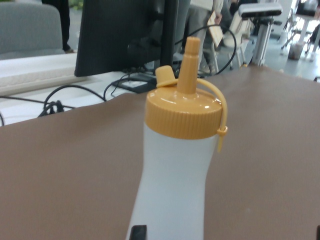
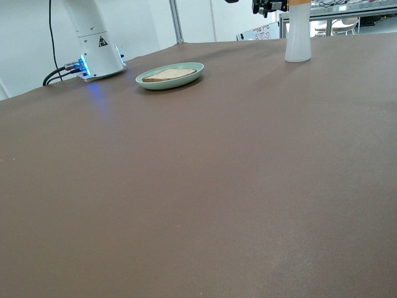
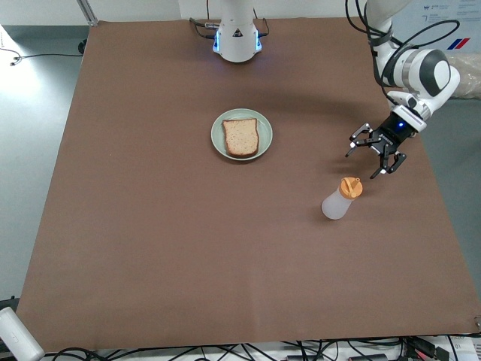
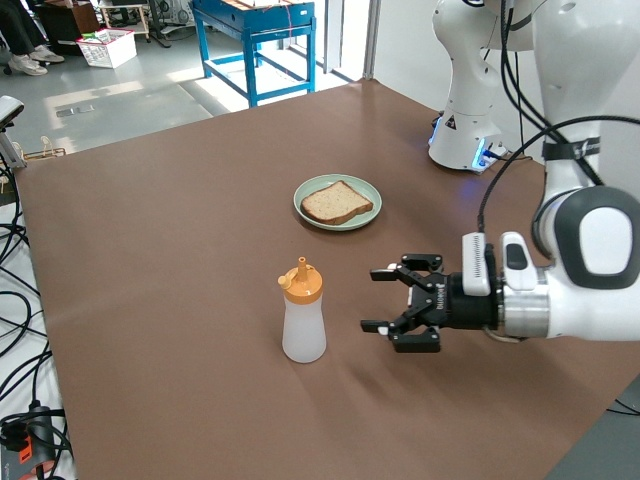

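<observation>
A squeeze bottle (image 3: 337,201) with a translucent body and orange spout cap stands upright on the brown table, right of centre in the left camera view; it fills the middle of the wrist view (image 1: 175,185). The black gripper (image 3: 359,162) is open above and behind it, apart from it; in the right camera view the gripper (image 4: 378,302) is right of the bottle (image 4: 303,320). A pale green plate (image 3: 219,136) holds a slice of bread (image 3: 240,138), back-left of the bottle.
The robot's own white base (image 3: 237,45) stands at the table's back edge, with cables. The brown tabletop (image 3: 188,248) is otherwise clear. Cables run along the near edge below.
</observation>
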